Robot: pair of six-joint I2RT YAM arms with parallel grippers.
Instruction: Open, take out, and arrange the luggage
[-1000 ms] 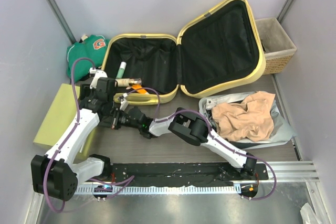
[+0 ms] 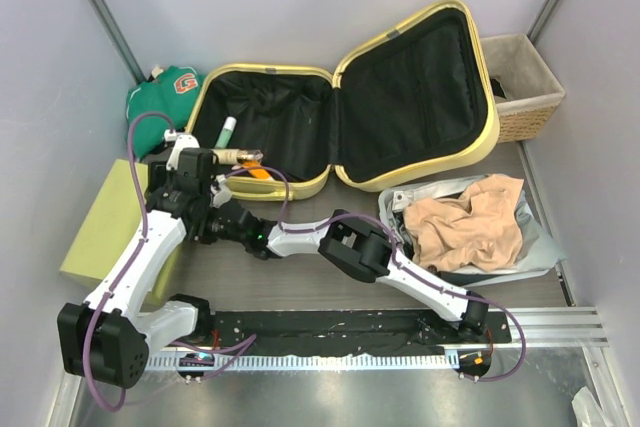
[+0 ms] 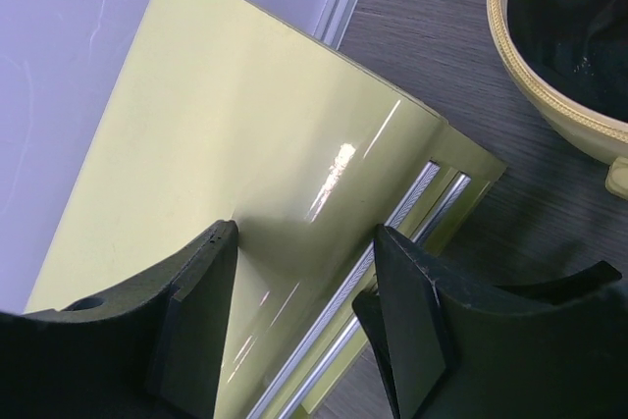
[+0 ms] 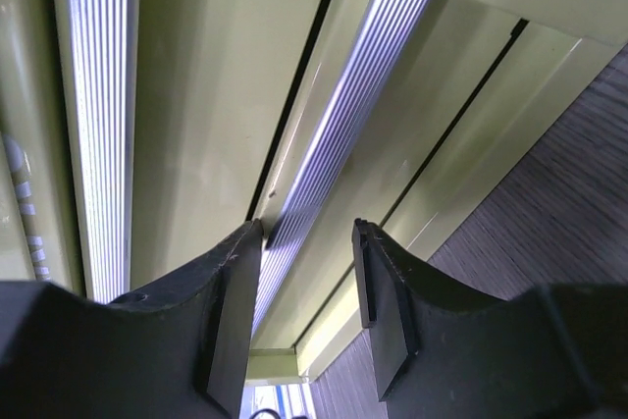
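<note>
The yellow-rimmed suitcase (image 2: 268, 69) lies spread open at the back in the top view, its lid (image 2: 415, 92) leaning right. Inside the left half are a green-and-white tube (image 2: 227, 133), a tan cylinder (image 2: 230, 157) and something orange (image 2: 256, 170). At the left wall stands a pale yellow-green cabinet (image 3: 216, 125) with ribbed metal strips along its front. My left gripper is open over its top front edge, nothing visibly held. Before the cabinet's front, my right gripper is also open; one finger (image 4: 240, 257) overlaps a ribbed handle strip (image 4: 334, 134), contact unclear.
A green bag (image 2: 163, 102) sits behind the cabinet, left of the suitcase. On the right, a grey bin (image 2: 540, 237) holds a peach cloth (image 2: 465, 225); a wicker basket (image 2: 530, 125) is behind it. Bare floor (image 2: 240, 282) shows in the middle front.
My right gripper has moved left toward the cabinet front. Cabinet and suitcase have both shifted slightly left, and the lid leans a little differently. The left arm has barely moved.
</note>
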